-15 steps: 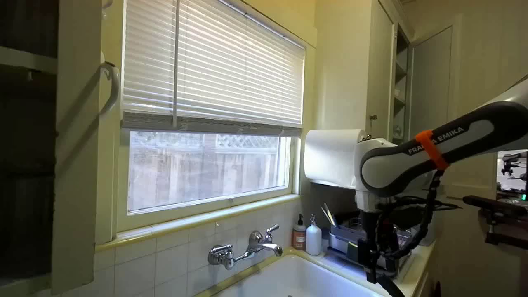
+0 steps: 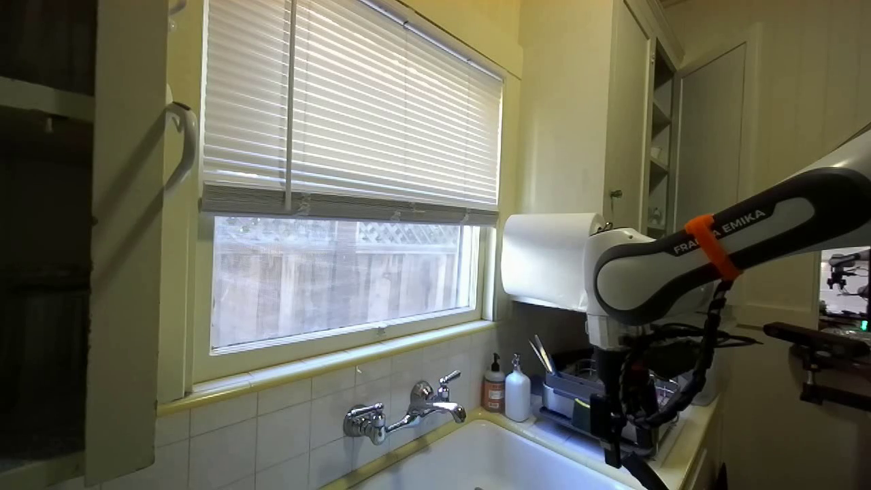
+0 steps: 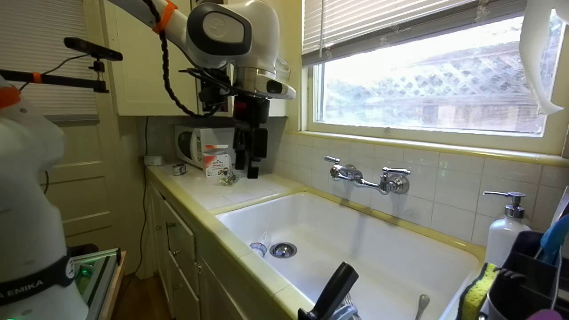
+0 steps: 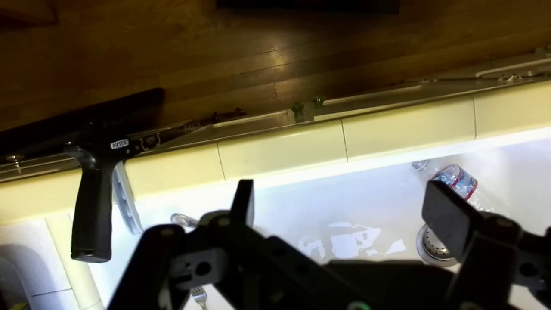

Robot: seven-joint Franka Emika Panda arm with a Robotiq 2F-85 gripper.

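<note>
My gripper is open above the sink, its two fingers wide apart and nothing between them. In the second exterior view the gripper (image 3: 246, 168) points downward, well above the sink's rim. A clear plastic bottle (image 4: 455, 181) with a red and blue label lies in the white sink (image 3: 341, 234), next to the drain (image 3: 283, 250). Across the sink's front edge rests a black-handled reacher tool (image 4: 93, 206). A fork (image 4: 199, 295) lies in the basin, partly hidden by the gripper. A spoon-like utensil (image 3: 422, 305) is also in the basin.
Wall taps (image 3: 368, 178) jut over the sink's back. Soap bottles (image 2: 516, 392) and a dish rack (image 2: 571, 397) stand at one end; a microwave (image 3: 189, 144) and small box (image 3: 217, 164) at the other. An open cabinet door (image 2: 126, 245) is at left. Mid-basin is mostly clear.
</note>
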